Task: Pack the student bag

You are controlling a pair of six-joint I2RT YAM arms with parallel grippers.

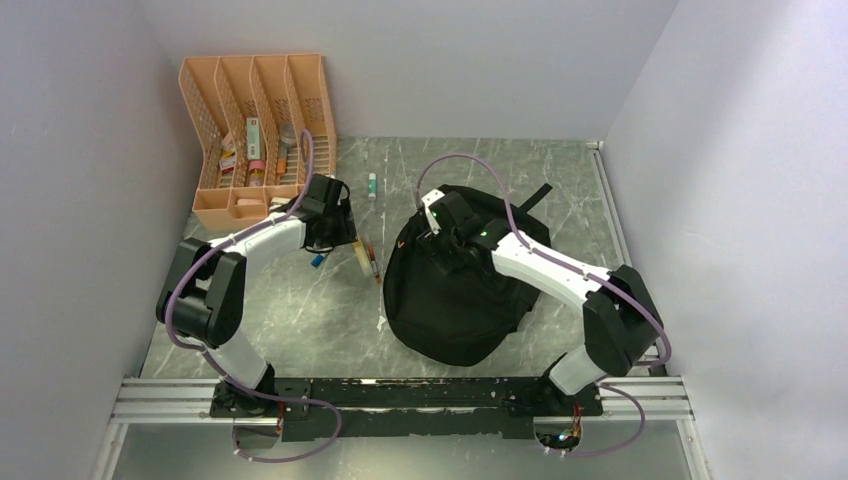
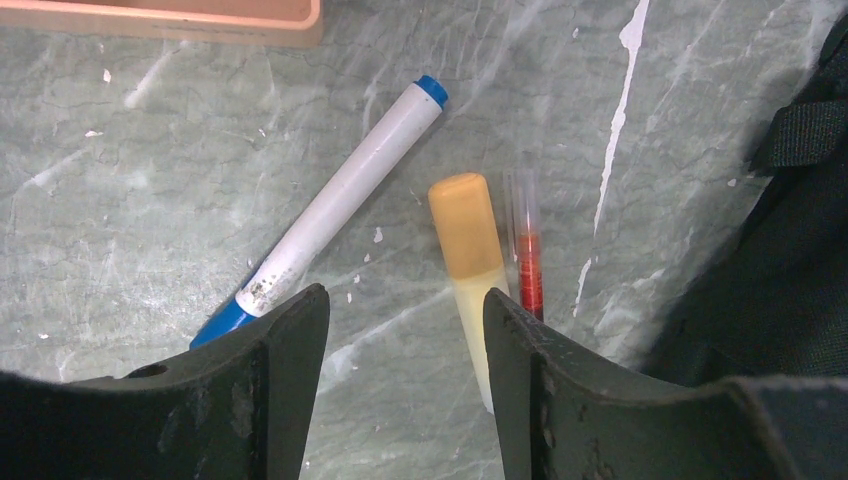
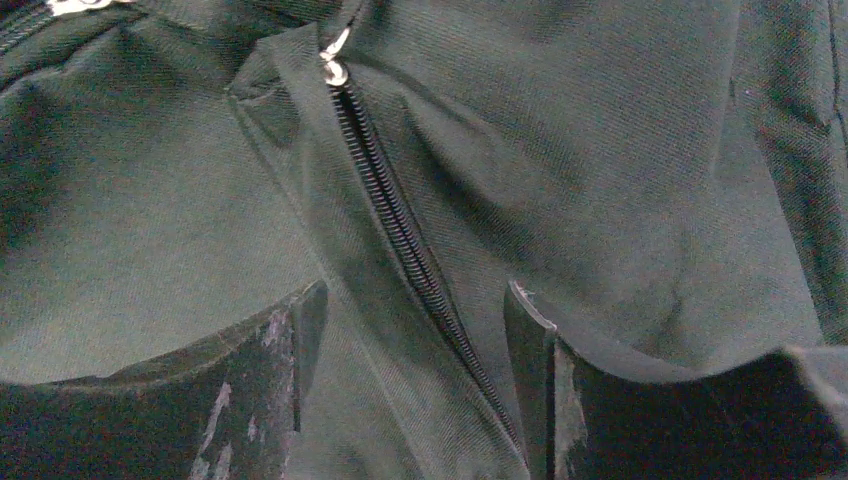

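Note:
The black bag (image 1: 450,320) lies on the table at centre right. In the right wrist view, its zipper (image 3: 400,230) runs between the fingers of my right gripper, which is parted over the cloth and holds nothing. My left gripper hangs open above the table, nothing between its fingers. A white marker with blue ends (image 2: 340,200) lies slanting left of centre. An orange-and-cream stick (image 2: 468,235) lies by the right finger, which hides part of it. Close beside that is a thin clear and red pen (image 2: 528,260).
An orange compartment organizer (image 1: 255,70) stands at the back left with several items in it. A small teal-and-white tube (image 1: 372,186) lies between it and the bag. The front left of the table is clear.

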